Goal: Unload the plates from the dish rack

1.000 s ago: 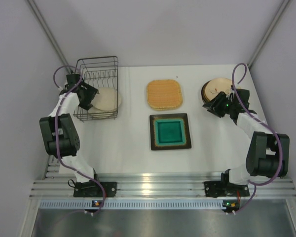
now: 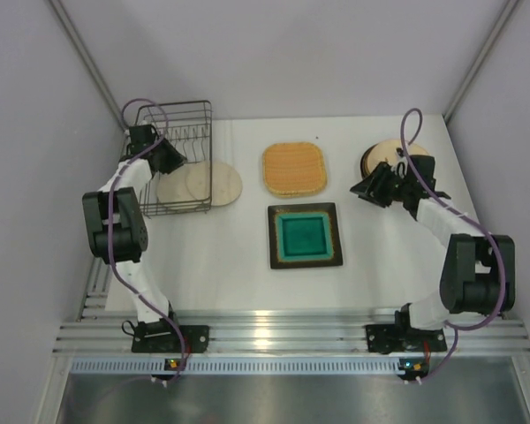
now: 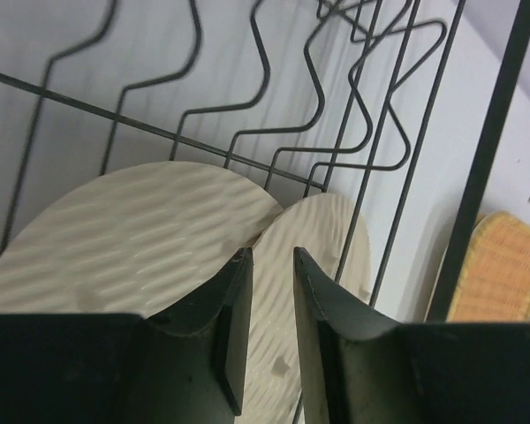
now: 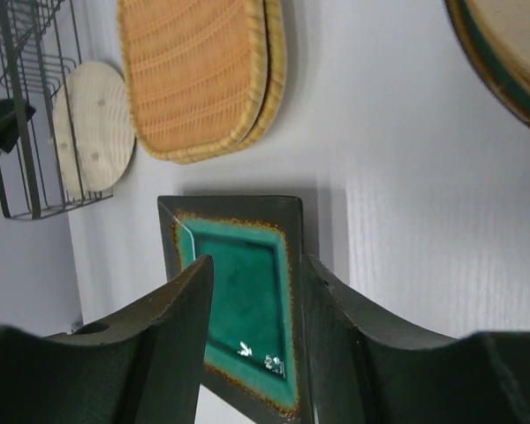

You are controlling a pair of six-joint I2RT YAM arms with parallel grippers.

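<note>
The dish rack (image 2: 175, 109) stands at the left of the table. Two cream plates lie low in it, one (image 2: 222, 184) reaching out past its right side, the other (image 3: 124, 234) to its left. My left gripper (image 2: 172, 164) is over the rack; in the left wrist view its fingers are close together above the plates, and what is between them cannot be made out. My right gripper (image 2: 371, 190) is at the right beside a stack of round plates (image 2: 389, 152), fingers apart with nothing visible between them.
An orange square plate stack (image 2: 293, 168) and a dark-rimmed green square plate (image 2: 303, 234) lie mid-table. Free table shows in front of the rack and at the lower right.
My left gripper has moved back and right over the rack. A plate has shifted right out of the rack's side since a second ago. My right gripper has moved slightly left.
</note>
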